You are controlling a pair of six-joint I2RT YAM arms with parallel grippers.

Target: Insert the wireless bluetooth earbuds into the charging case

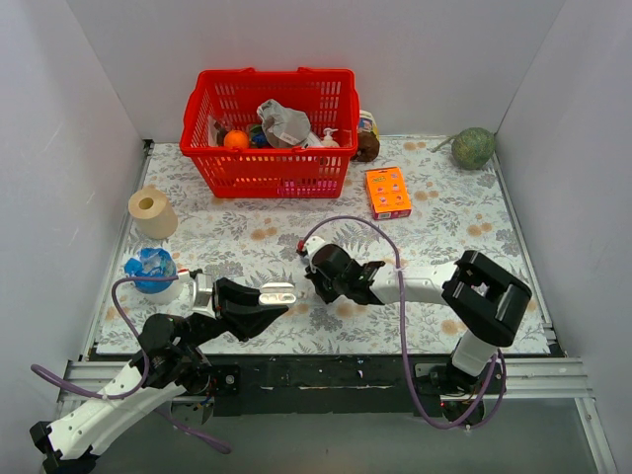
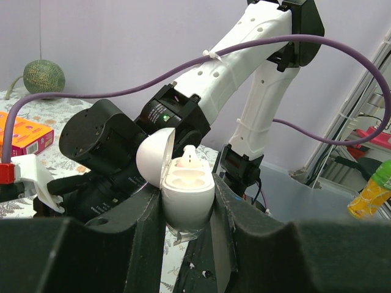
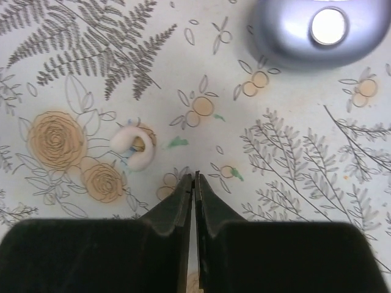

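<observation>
The white charging case (image 1: pixel 277 295) is held up off the table with its lid raised, and my left gripper is shut on its lower body. In the left wrist view the inside of the case (image 2: pixel 187 177) faces up; a small white piece rises at its back, and I cannot tell whether it is an earbud. A pale curved earbud (image 3: pixel 141 157) lies on the floral cloth, ahead and left of my right gripper. The right fingertips are almost together, with nothing seen between them.
A rounded grey-purple object (image 3: pixel 321 36) lies beyond the right fingers. Behind stand a red basket (image 1: pixel 267 178) and an orange box (image 1: pixel 388 193). A paper roll (image 1: pixel 153 212) is at the left, a green melon (image 1: pixel 473 148) far right. Open cloth lies right of centre.
</observation>
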